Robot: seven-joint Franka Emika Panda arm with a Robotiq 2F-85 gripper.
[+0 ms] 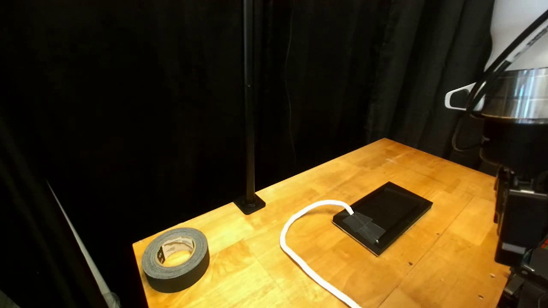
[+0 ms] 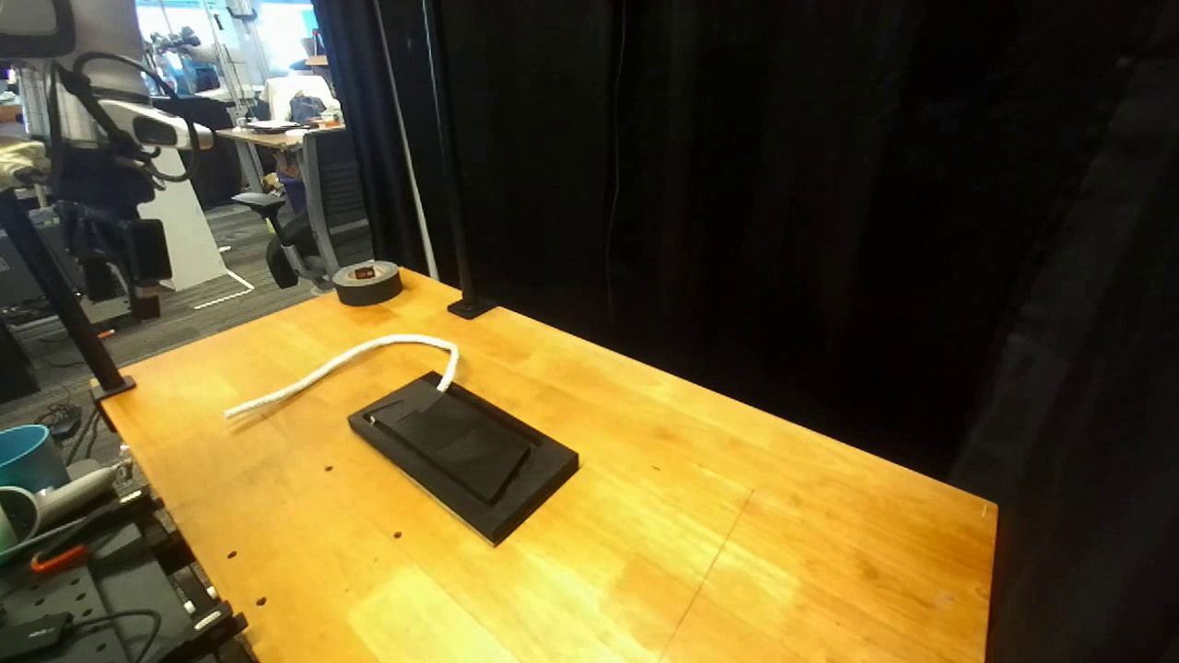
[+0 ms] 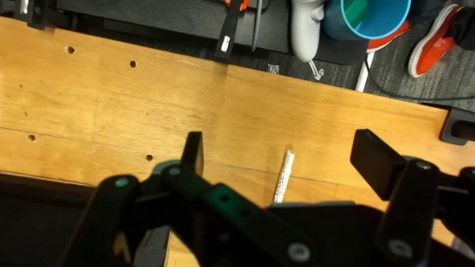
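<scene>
A white rope [image 1: 303, 259] curves over the wooden table, one end taped to a black frame-like board [image 1: 398, 208]. Its free end [image 3: 285, 173] shows in the wrist view between the two widely spread fingers, lower down on the tabletop. My gripper is open and holds nothing. In exterior view 2 the gripper [image 2: 127, 282] hangs at the far left, clear above table height. Part of the rope is hidden behind the gripper's body in the wrist view.
A roll of dark tape [image 1: 175, 259] rests at a table corner. Black posts stand at the edges, one with its base [image 1: 250, 204] by the curtain. Beyond the table edge are a blue cup [image 3: 376, 20] and tools. Much of the wooden table [image 2: 685, 497] is bare.
</scene>
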